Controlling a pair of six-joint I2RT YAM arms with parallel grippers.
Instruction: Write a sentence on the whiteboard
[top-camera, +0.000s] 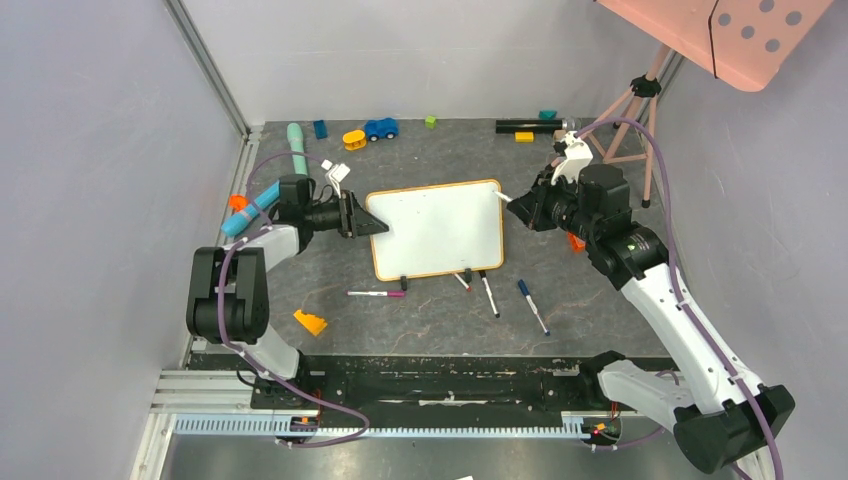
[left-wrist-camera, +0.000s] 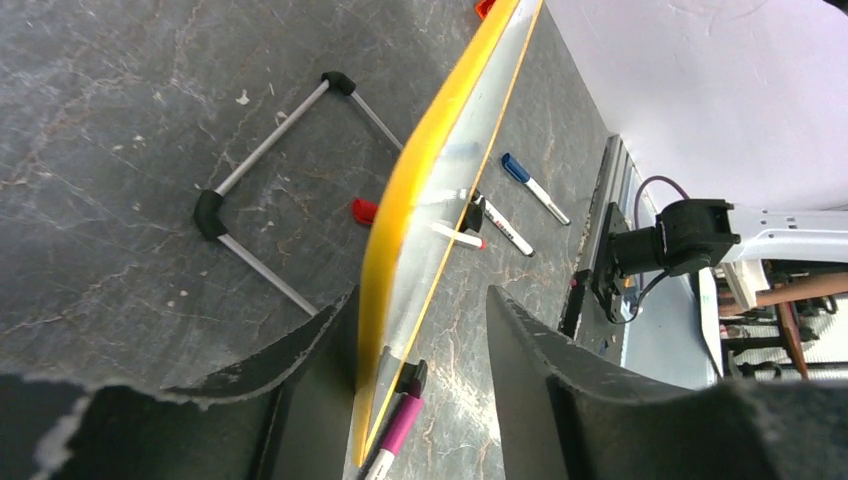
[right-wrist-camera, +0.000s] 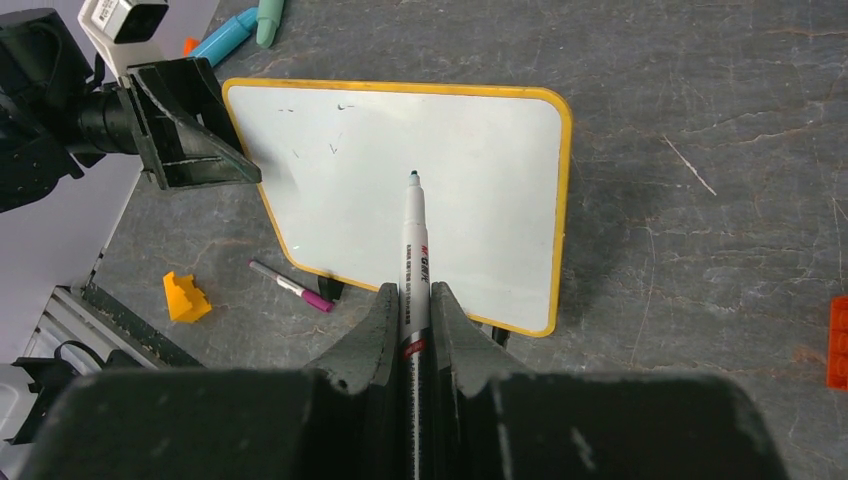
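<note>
The whiteboard (top-camera: 437, 230), white with a yellow rim, stands tilted on a thin metal stand (left-wrist-camera: 272, 140). Its left edge (left-wrist-camera: 385, 270) runs between the fingers of my left gripper; the left finger (left-wrist-camera: 325, 375) lies close against the rim, while a gap separates the right finger (left-wrist-camera: 530, 375) from the board. In the right wrist view, my right gripper is shut on a white marker (right-wrist-camera: 414, 240), its dark tip bare and pointing towards the board. A few small dark marks show at the board's upper left.
Loose markers lie in front of the board: a purple one (top-camera: 378, 293), a red one (top-camera: 462, 282), a black one (top-camera: 489, 295) and a blue one (top-camera: 534, 307). A yellow piece (top-camera: 311, 322) lies front left. Toys, including a blue car (top-camera: 381, 129), line the back.
</note>
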